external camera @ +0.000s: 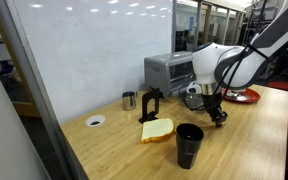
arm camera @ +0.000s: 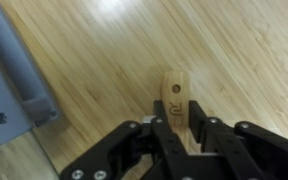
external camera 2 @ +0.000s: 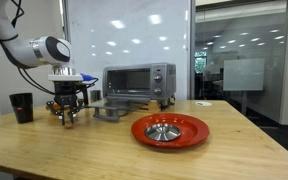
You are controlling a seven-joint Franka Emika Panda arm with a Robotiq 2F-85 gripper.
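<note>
My gripper is shut on a light-brown stick [arm camera: 175, 88], whose rounded end with dark marks shows beyond the black fingers in the wrist view. The stick's other end is hidden by the gripper. In exterior view 1 the gripper [external camera: 220, 119] is low over the right part of the wooden table; exterior view 2 puts the gripper [external camera 2: 67, 120] at the left. To its left in exterior view 1 lies a pale yellow slab with an orange edge [external camera: 157, 130], like a slice of bread. Whether stick and slab are joined, I cannot tell.
A black cup [external camera: 189, 147] stands in front of the slab. Behind are a metal cup [external camera: 129, 101], a black stand [external camera: 152, 105] and a toaster oven [external camera 2: 139, 82]. A red plate [external camera 2: 189, 132] bears a metal bowl [external camera 2: 162, 132]. A grey part [arm camera: 16, 75] lies near the stick.
</note>
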